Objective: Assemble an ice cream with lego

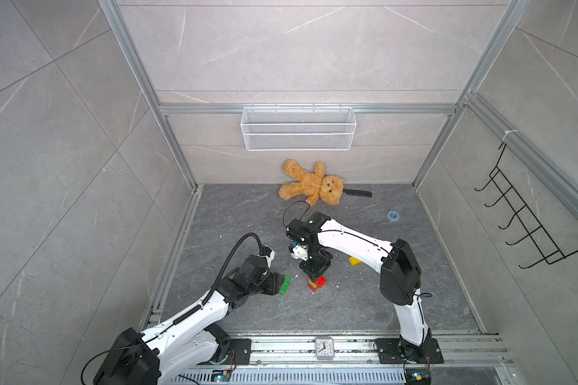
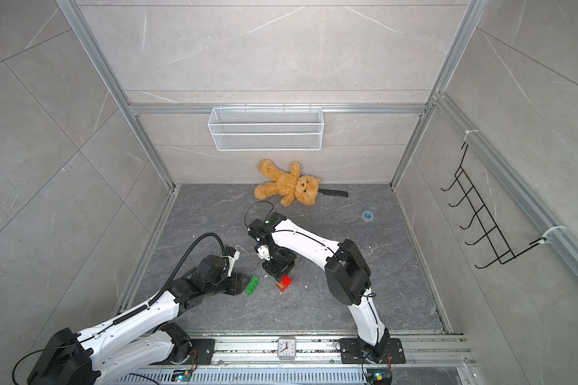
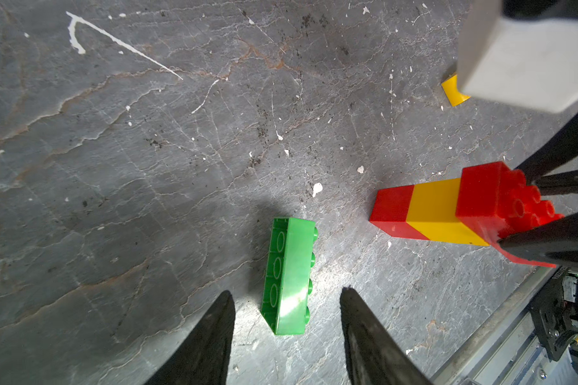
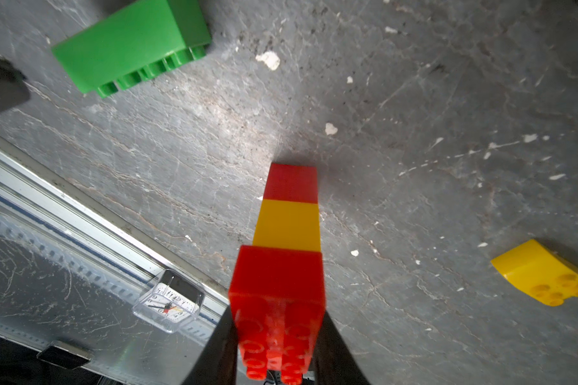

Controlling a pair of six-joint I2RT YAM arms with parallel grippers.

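A stack of red, yellow and red bricks point(image 3: 440, 208) reaches up between the fingers of my right gripper, which are at its studded red end; whether they grip it is unclear. A green brick point(image 3: 292, 276) lies left of the stack, just beyond my left gripper's fingertips point(image 3: 282, 298). Those fingertips stand apart on either side of the brick's near end in the left wrist view; whether they touch it is unclear. A loose yellow sloped brick point(image 4: 539, 272) lies to the right of the stack.
A teddy bear point(image 1: 308, 183) and a black knife point(image 1: 359, 192) lie at the back, a blue ring point(image 1: 393, 212) at the right. A wire basket point(image 1: 298, 128) hangs on the back wall. The floor's left side is mostly clear.
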